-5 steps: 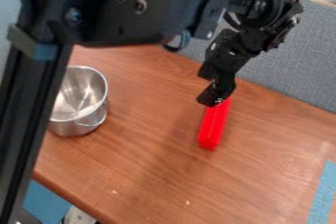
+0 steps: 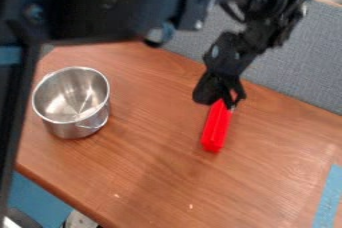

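Note:
My black gripper (image 2: pixel 221 97) hangs over the far end of a red bar (image 2: pixel 215 129) that lies lengthwise on the wooden table (image 2: pixel 147 172). The gripper looks shut, and I see nothing held between its fingers; whether it touches the bar is unclear. A steel pot (image 2: pixel 71 100) stands at the left of the table.
The dark arm crosses the top left of the view. A grey padded surface (image 2: pixel 287 62) lies behind the table. A blue strip (image 2: pixel 326 194) is at the right edge. The front and right of the tabletop are clear.
The upper arm has moved up and left, uncovering more of the pot's left side. The gripper has shifted slightly and stays by the bar's far end. The bar looks unmoved.

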